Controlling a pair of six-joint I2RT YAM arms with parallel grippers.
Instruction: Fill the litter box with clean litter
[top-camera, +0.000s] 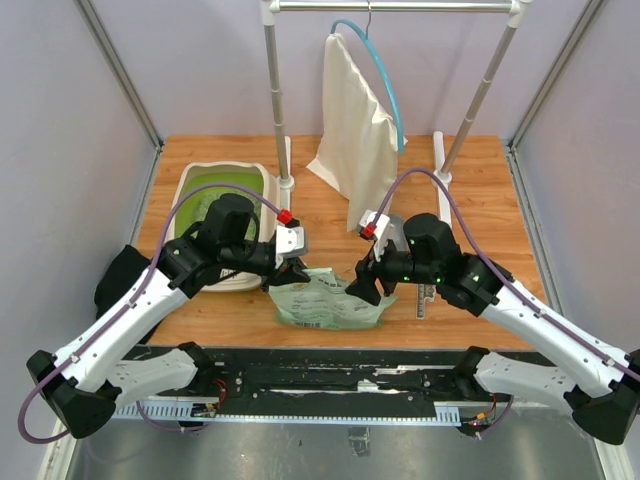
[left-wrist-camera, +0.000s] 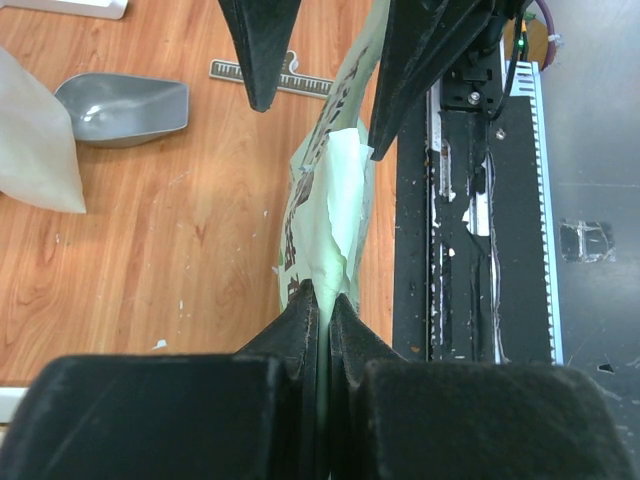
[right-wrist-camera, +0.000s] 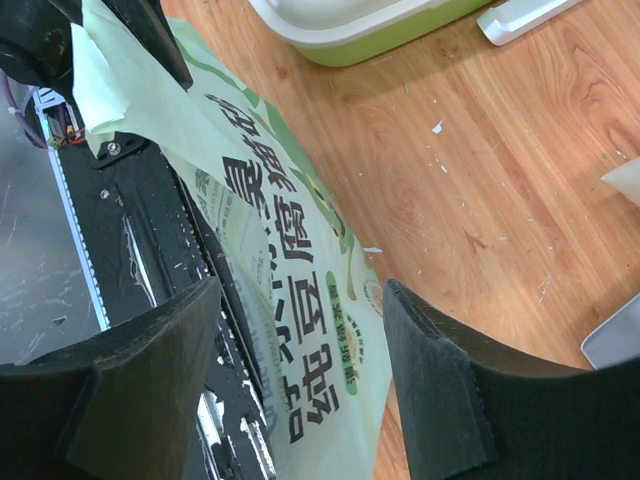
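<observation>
A pale green litter bag (top-camera: 328, 305) with dark printing stands near the front edge of the wooden table. My left gripper (top-camera: 282, 280) is shut on the bag's top edge at its left end; in the left wrist view the pinched film (left-wrist-camera: 335, 210) runs up from between its fingers. At the bag's other end, my right gripper (top-camera: 370, 288) is part open, its fingers (right-wrist-camera: 440, 385) either side of the bag, which shows between them in the right wrist view. The litter box (top-camera: 190, 177), cream-rimmed with a green inside, is behind the left arm, partly hidden.
A grey scoop (left-wrist-camera: 125, 108) lies behind the right gripper, near a metal ruler-like strip (top-camera: 421, 300). A cream cloth (top-camera: 355, 120) hangs from a white rack (top-camera: 400, 6). Bare table lies behind the bag.
</observation>
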